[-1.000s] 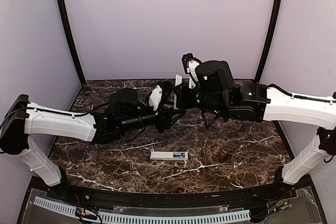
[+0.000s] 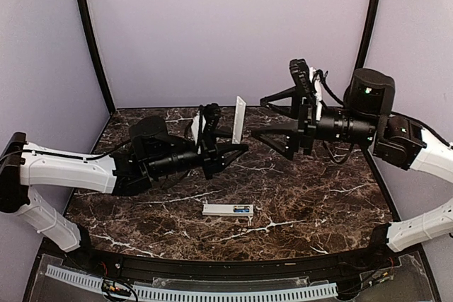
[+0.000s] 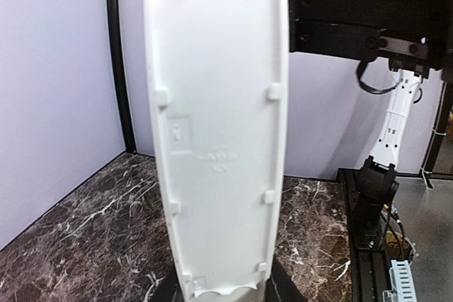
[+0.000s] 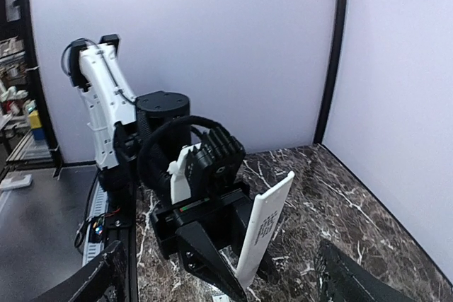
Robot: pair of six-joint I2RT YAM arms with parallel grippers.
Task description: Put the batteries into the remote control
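Observation:
A white battery cover (image 2: 239, 119) stands upright at the fingertips of my left gripper (image 2: 235, 144). In the left wrist view the cover's inner face, with small tabs along both edges, fills the middle, its lower end between the fingers. The right wrist view shows the same cover (image 4: 263, 225), tilted, pinched by the left fingers. To its right, my right gripper (image 2: 256, 117) is open and empty, its fingers spread wide. The white remote control (image 2: 216, 210) lies on the table with a blue-and-yellow battery (image 2: 243, 210) in its right end.
The dark marbled table (image 2: 311, 210) is bare around the remote. Pale walls (image 2: 233, 26) enclose the back and sides. Both arms reach in above the table, their grippers close together over its middle.
The right gripper has come away from the cover, drawing back to the right and opening wide. The left gripper keeps the cover, having turned and shifted slightly. The remote has stayed put.

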